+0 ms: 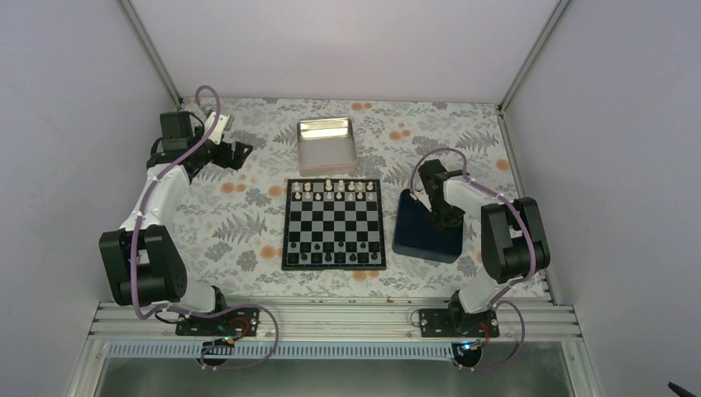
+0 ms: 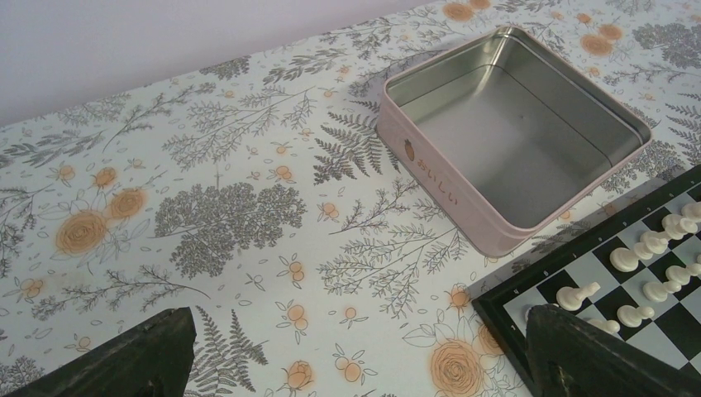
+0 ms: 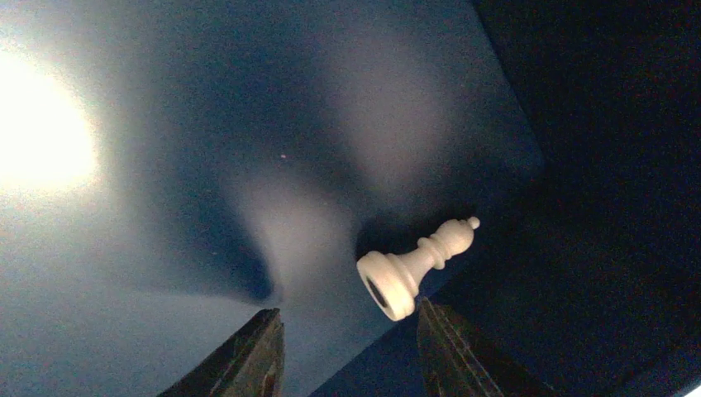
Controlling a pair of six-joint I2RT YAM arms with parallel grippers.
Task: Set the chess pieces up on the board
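Note:
In the right wrist view a single white chess piece (image 3: 417, 265), with a round head and small knob, lies on its side in the dark blue bin (image 1: 413, 236). My right gripper is inside that bin, fingers part open, the piece just beyond the right fingertip and not clamped. From above, the gripper covers the piece. The chessboard (image 1: 335, 223) carries white pieces (image 1: 329, 196) in two rows at its far side and dark pieces (image 1: 328, 257) in rows at its near side. Over the table's far left, my left gripper (image 1: 241, 155) is open and empty.
An empty pink metal tin (image 1: 327, 169) stands behind the board. The dark bin's walls surround the right gripper closely. The flowered table surface (image 1: 240, 223) left of the board is clear.

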